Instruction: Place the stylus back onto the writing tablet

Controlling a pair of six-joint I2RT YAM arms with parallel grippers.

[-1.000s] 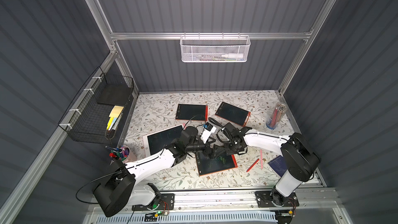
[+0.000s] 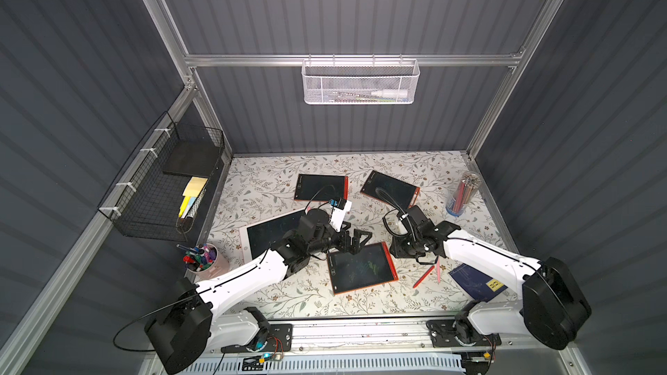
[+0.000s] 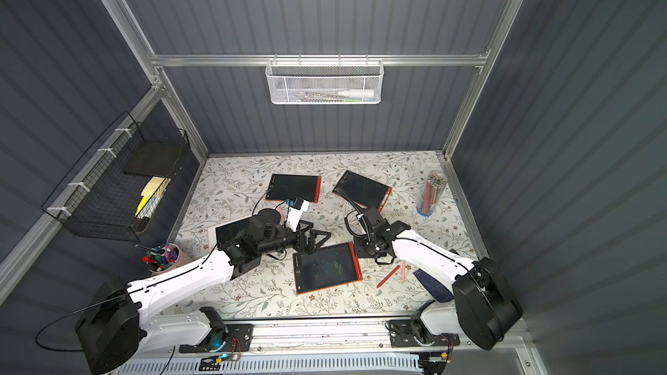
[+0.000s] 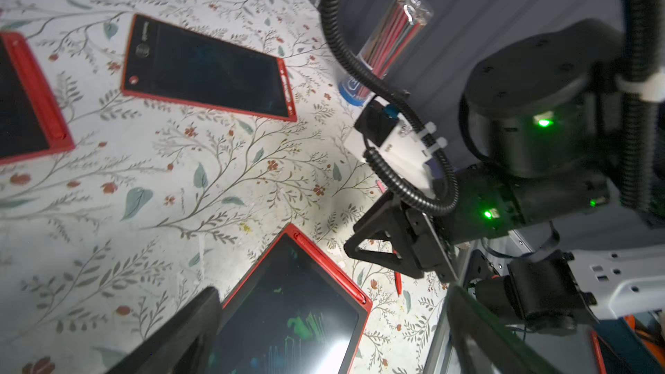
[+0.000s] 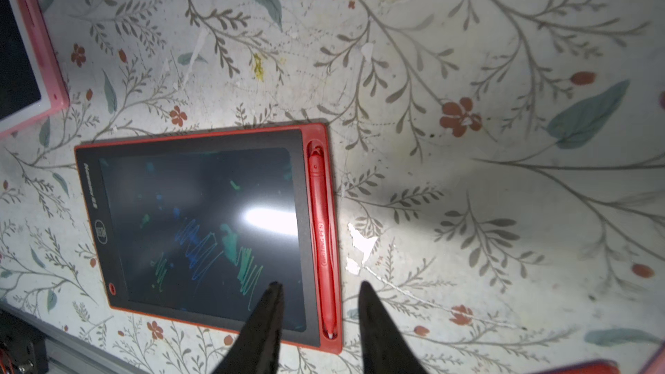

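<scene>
The red-framed writing tablet [image 5: 201, 228] at front centre has a red stylus [image 5: 320, 235] lying in the slot along its right edge. My right gripper is above and just beyond that edge, fingers apart, nothing visible between them. My left gripper [image 2: 354, 239] hangs above the tablet's back left, fingers apart and empty. A loose red stylus [image 2: 422, 276] and a pink one [image 2: 438, 271] lie on the table right of the tablet.
Other tablets lie at the back [image 2: 319, 187], back right [image 2: 389, 187] and left [image 2: 271, 232]. A pencil tube [image 2: 460, 198] stands at right, a pen cup [image 2: 212, 267] at left. A dark blue item [image 2: 472, 281] lies front right.
My right gripper has moved rightward, from over the tablet to past its right edge. My left gripper has shifted slightly, staying above the tablet.
</scene>
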